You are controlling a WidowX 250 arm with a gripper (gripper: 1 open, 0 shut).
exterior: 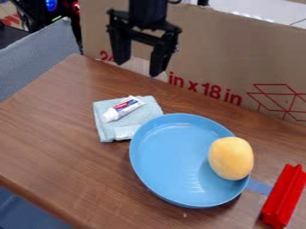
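My black gripper (140, 52) is raised high at the top centre, in front of the cardboard box, its two fingers apart with nothing between them. Below it on the wooden table lie a folded pale-blue cloth (141, 114) and, on that, a white toothpaste tube (123, 108). A round blue plate (167, 165) sits right of the cloth, holding a yellow rounded object (231, 157) on its right side.
A red object (282, 196) lies at the right edge beside a blue strip. A printed cardboard box (227, 63) stands along the back. The table's left part (54, 143) is bare, bordered by a grey edge.
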